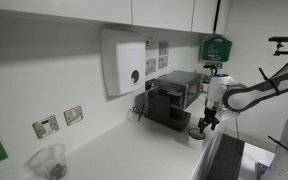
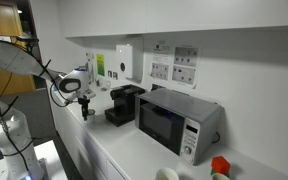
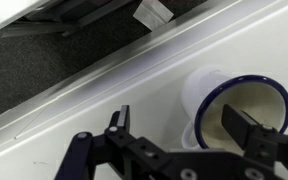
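Observation:
A white mug with a dark blue rim (image 3: 269, 82) lies at the right of the wrist view, its pale inside facing me and its handle toward the gap between my fingers. My gripper is open around the mug's near side: one finger is to the left, clear of the mug, and the other finger (image 3: 241, 128) overlaps the mug's mouth. How deep that finger reaches cannot be told. In exterior view 1 the gripper (image 1: 205, 126) is low over the counter's far end, beside a round white vessel (image 1: 195, 141) with a dark mouth.
The counter's edge runs diagonally above the mug in the wrist view, with dark floor (image 3: 59, 65) beyond. A coffee machine (image 2: 124, 106) and a microwave (image 2: 174, 125) stand along the wall. The white counter (image 1: 124, 155) has wide free room.

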